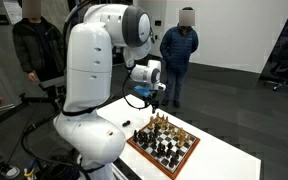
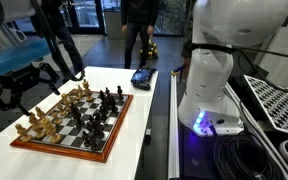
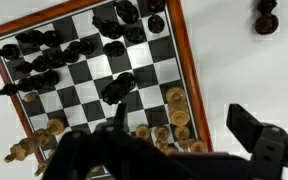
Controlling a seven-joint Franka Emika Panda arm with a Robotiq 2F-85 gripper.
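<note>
My gripper stands open above the chessboard (image 3: 191, 70), its dark fingers spread wide along the lower part of the wrist view. In that view, light wooden pieces (image 3: 177, 105) stand between and below the fingers, partly hidden by the gripper. A dark piece (image 3: 117, 88) is near the board's middle, while more dark pieces (image 3: 52, 60) cluster at the left and top. Seen from exterior view 1, the gripper (image 1: 154, 102) hangs over the far side of the board, apart from the pieces. Nothing shows in its grasp.
Dark pieces (image 3: 267, 20) lie off the board on the white table (image 3: 239, 75). Clear tabletop (image 1: 224, 158) extends right of the board in exterior view 1. People stand behind the table, and a small black object (image 2: 142, 77) sits near its edge.
</note>
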